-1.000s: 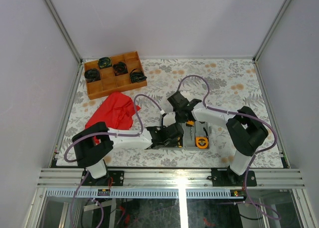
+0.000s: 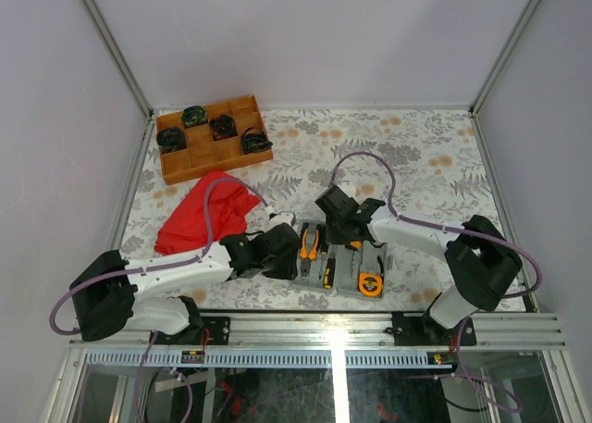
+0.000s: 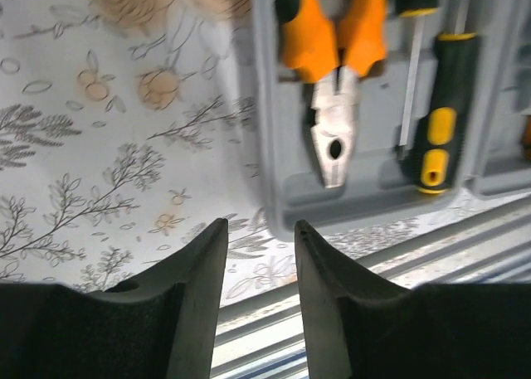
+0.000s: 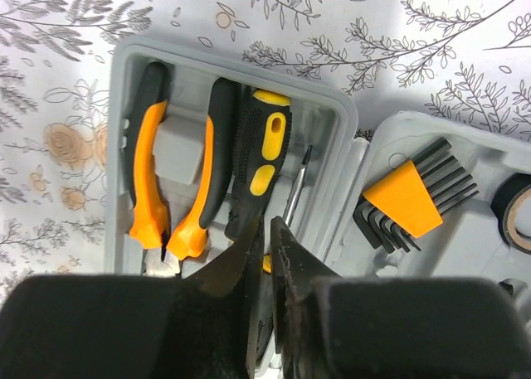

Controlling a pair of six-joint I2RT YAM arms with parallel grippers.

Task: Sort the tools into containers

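Observation:
A grey two-part tool case (image 2: 314, 284) holds orange pliers (image 3: 335, 130), cutters (image 4: 144, 180), a yellow-black screwdriver (image 4: 261, 163), an orange hex key set (image 4: 402, 198), black tape (image 4: 513, 209) and an orange tape measure (image 2: 370, 283). My left gripper hangs just left of the case's near corner, fingertips a little apart with nothing between them. My right gripper is over the left compartment, fingertips close together near the screwdriver; whether anything is between them is unclear.
A wooden divider box (image 2: 199, 159) with coiled cables stands at back left. A red cloth (image 2: 199, 217) lies left of the case. Back right of the table (image 2: 435, 145) is clear.
My left arm has moved left, uncovering pliers in the case. My right gripper has shifted slightly right and down in the top view.

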